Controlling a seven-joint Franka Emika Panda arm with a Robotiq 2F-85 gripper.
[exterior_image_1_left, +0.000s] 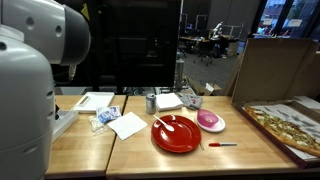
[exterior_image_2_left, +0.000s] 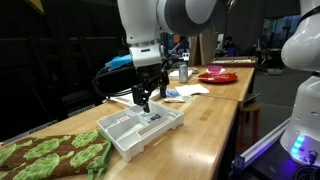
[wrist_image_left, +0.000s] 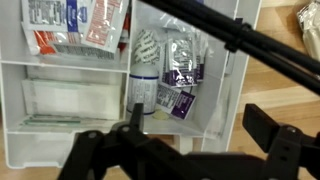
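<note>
My gripper (exterior_image_2_left: 153, 98) hangs over a white divided tray (exterior_image_2_left: 128, 142), its fingers apart and nothing seen between them. The wrist view looks down into the tray, where a white bottle with a blue-edged label (wrist_image_left: 144, 90) lies in a compartment. Beside it are purple-and-white packets (wrist_image_left: 181, 100) and a clear-wrapped item (wrist_image_left: 180, 55). Flat white packets (wrist_image_left: 72, 98) fill the left compartment, and printed sachets (wrist_image_left: 75, 30) lie above them. Dark fingers (wrist_image_left: 262, 128) cross the lower part of that view, apart from the tray's contents.
Right of the tray the wooden table has a clear-wrapped packet on it. Farther along stand a red plate (exterior_image_1_left: 176, 134) with a spoon, a pink bowl (exterior_image_1_left: 208, 119), a can (exterior_image_1_left: 151, 104), a red-capped marker pen (exterior_image_1_left: 222, 145) and a pizza box (exterior_image_1_left: 290, 125). A patterned cloth (exterior_image_2_left: 50, 158) lies beside the tray.
</note>
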